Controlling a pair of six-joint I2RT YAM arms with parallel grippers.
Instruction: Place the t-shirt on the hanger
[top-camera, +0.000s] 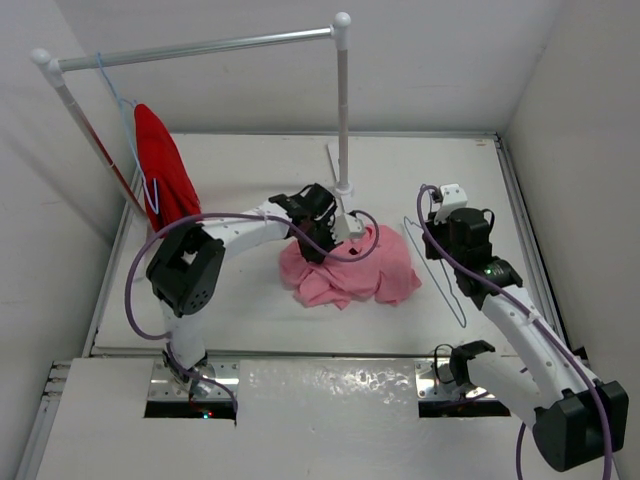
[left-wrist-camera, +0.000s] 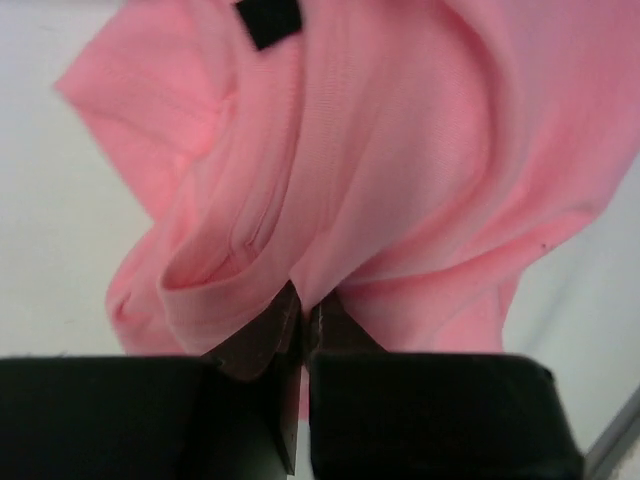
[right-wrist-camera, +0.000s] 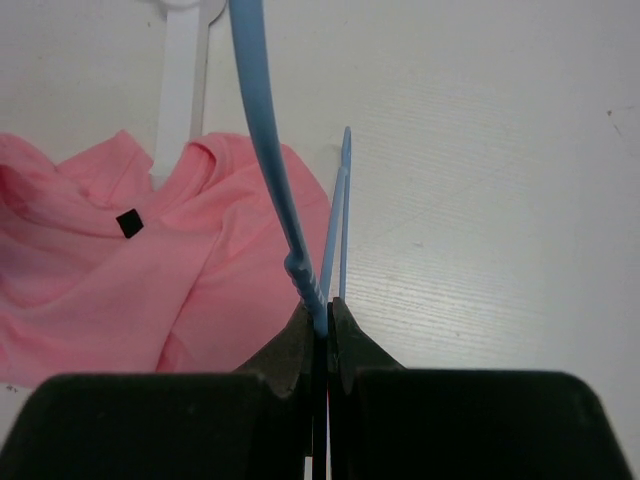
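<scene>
The pink t shirt (top-camera: 385, 272) lies crumpled in the middle of the table. Down at its upper left part, my left gripper (top-camera: 318, 257) is shut; the left wrist view shows a fold of pink cloth (left-wrist-camera: 345, 235) pinched between the fingertips. A black patch (left-wrist-camera: 269, 20) shows on the shirt near the collar. My right gripper is shut on a thin blue hanger (right-wrist-camera: 268, 140), held right of the shirt. From above, the hanger (top-camera: 447, 290) extends from that gripper toward the table's front, apart from the shirt.
At the left a rack with a metal bar (top-camera: 200, 52) carries a red garment (top-camera: 165, 165) on another blue hanger (top-camera: 128, 120). The rack's white post (top-camera: 343, 120) stands behind the shirt. Table room is clear at front left and far right.
</scene>
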